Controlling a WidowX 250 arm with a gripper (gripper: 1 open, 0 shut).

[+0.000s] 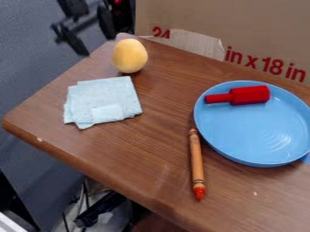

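My dark gripper [82, 32] is at the top left, blurred, above and left of a yellow egg-shaped object [130, 55]; its fingers look spread apart, with nothing visible between them. A folded pale blue cloth [101, 101] lies on the wooden table [145, 163]. On the right a blue plate [252, 134] holds a red cylindrical object with a handle [248, 95]. An orange crayon [197, 168] lies left of the plate.
A cardboard box [224, 32] stands along the back. The middle and front left of the table are clear. Beyond the table's left edge is a lower grey area with cables and dark items.
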